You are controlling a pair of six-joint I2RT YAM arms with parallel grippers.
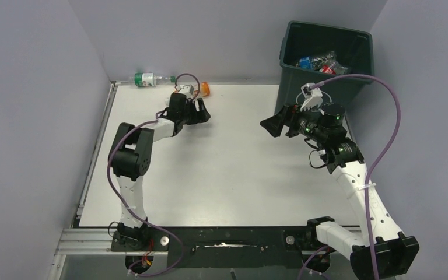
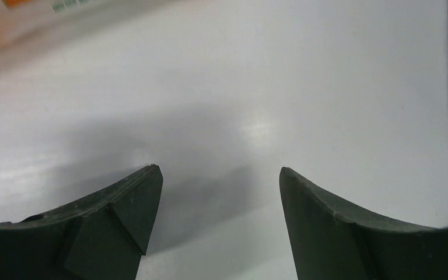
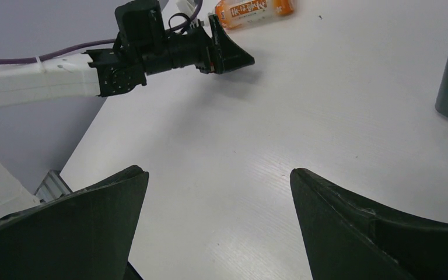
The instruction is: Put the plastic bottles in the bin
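Note:
A clear green-labelled bottle (image 1: 147, 79) lies at the table's back left. An orange bottle (image 1: 204, 89) lies just behind my left gripper (image 1: 201, 114), which is open, empty and over bare table. My right gripper (image 1: 277, 123) is open and empty, in front of the dark green bin (image 1: 300, 44), which holds several bottles.
The middle and front of the white table (image 1: 227, 175) are clear. Walls stand close around the back and sides. The bin fills the back right corner, beside the right arm.

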